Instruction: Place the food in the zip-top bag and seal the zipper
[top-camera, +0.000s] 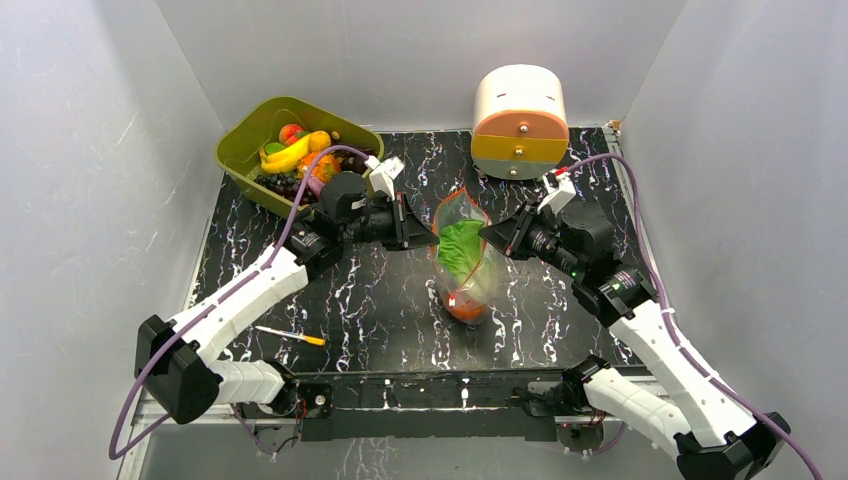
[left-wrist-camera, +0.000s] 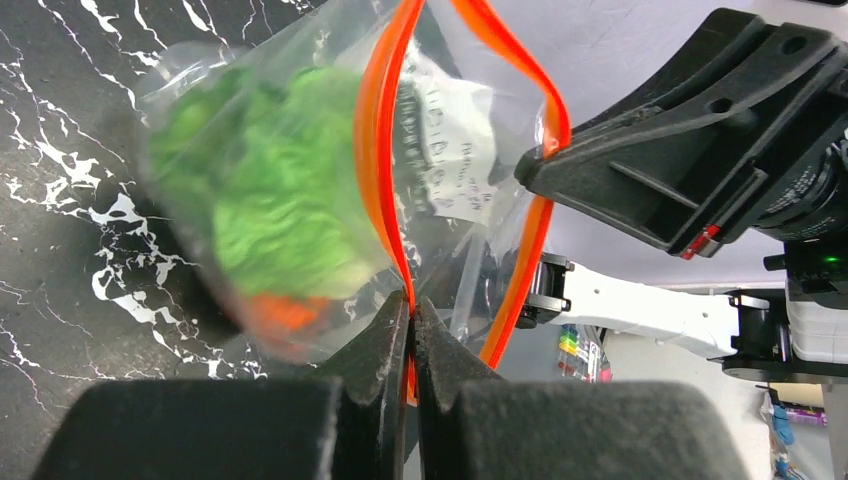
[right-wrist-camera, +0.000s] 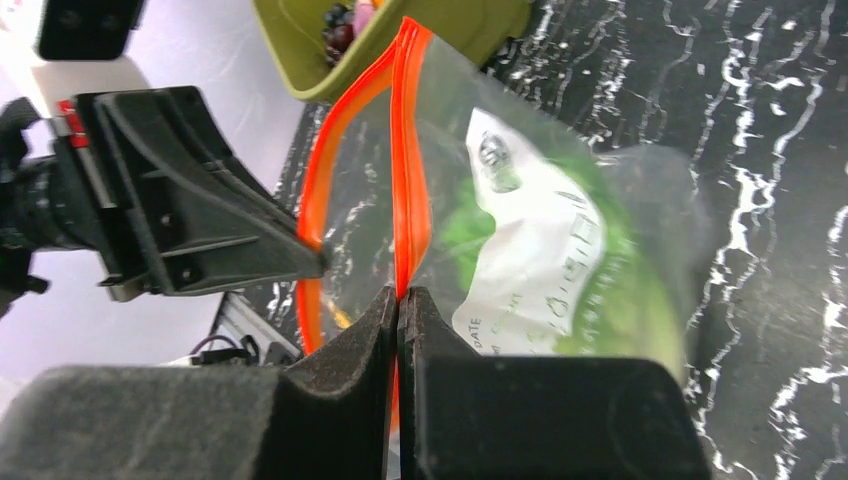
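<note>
A clear zip top bag (top-camera: 487, 283) with an orange zipper edge hangs between my two grippers, its mouth gaping. Inside it are green lettuce (top-camera: 459, 250) and, at the bottom, a red-orange item (top-camera: 465, 307). My left gripper is shut on one side of the orange rim (left-wrist-camera: 377, 150). On the opposite side, my right gripper is shut on the rim (right-wrist-camera: 409, 150) too. A white printed patch (right-wrist-camera: 525, 235) shows on the bag in the right wrist view.
A green basket (top-camera: 232, 160) of fruit and vegetables stands at the back left. A small drawer box (top-camera: 520, 105) sits at the back right. An orange-handled knife-like tool (top-camera: 312, 340) lies at the front left. The table's front right is clear.
</note>
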